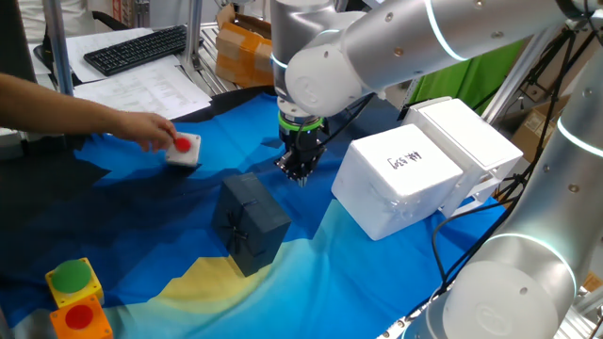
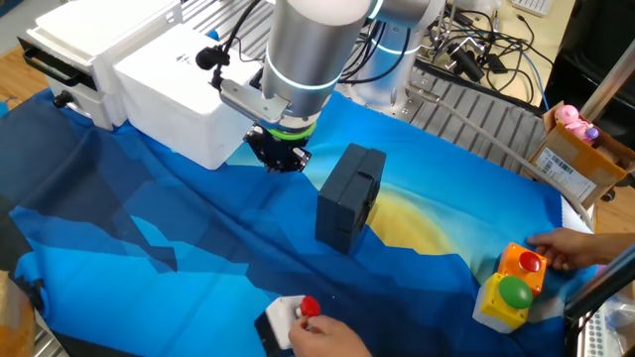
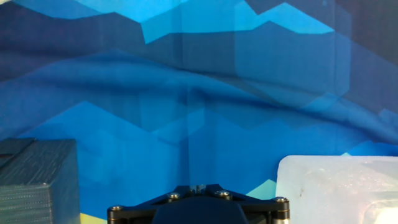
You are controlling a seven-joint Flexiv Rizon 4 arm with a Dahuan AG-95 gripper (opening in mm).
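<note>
My gripper (image 1: 301, 179) hangs over the blue cloth, between a dark grey box (image 1: 252, 224) and a white foam box (image 1: 396, 184). At the bottom of the wrist view the gripper is shut, its fingertips together and nothing visible between them. A person's hand holds a white button box with a red button (image 1: 183, 146), well away from the gripper. That button box (image 2: 288, 315) shows at the front edge in exterior view 2. The dark box (image 3: 37, 180) and the white box (image 3: 339, 190) flank the gripper in the wrist view.
An orange box with a red button (image 2: 523, 266) and a yellow box with a green button (image 2: 503, 300) stand together at one side; another hand touches the orange one. A white drawer unit (image 2: 84, 59) adjoins the foam box. Bare cloth lies in front of the gripper.
</note>
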